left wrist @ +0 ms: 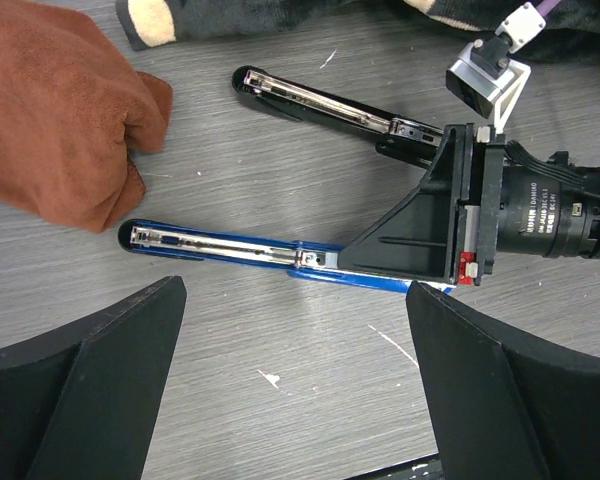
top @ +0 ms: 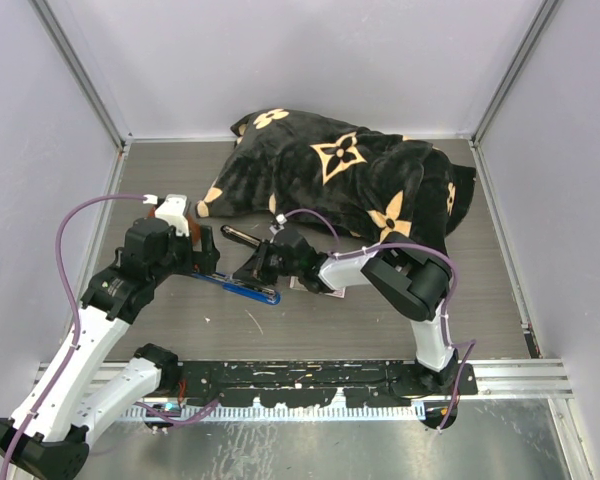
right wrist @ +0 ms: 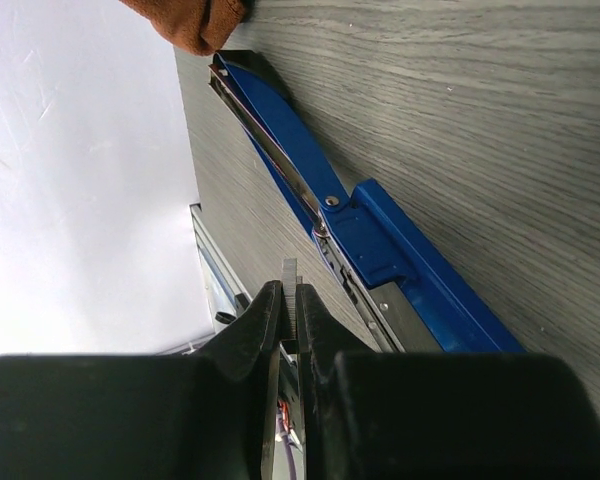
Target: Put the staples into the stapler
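The blue stapler point(left wrist: 212, 246) lies opened out flat on the table, its metal channel facing up in the left wrist view. A short silver staple strip point(right wrist: 290, 282) pokes up from between the fingertips of my right gripper, which is shut on it. In the left wrist view those tips hover by the stapler's middle, near its hinge-like joint; contact cannot be judged. My left gripper is open above the stapler, nothing between its fingers. Part of the stapler's right end is hidden by the right gripper.
A black stapler point(left wrist: 315, 104), also opened, lies behind the blue one. Brown cloth point(left wrist: 65, 120) sits to the left, a dark patterned blanket point(top: 330, 180) at the back. A pale flat item point(top: 332, 292) is partly under the right arm. The front of the table is clear.
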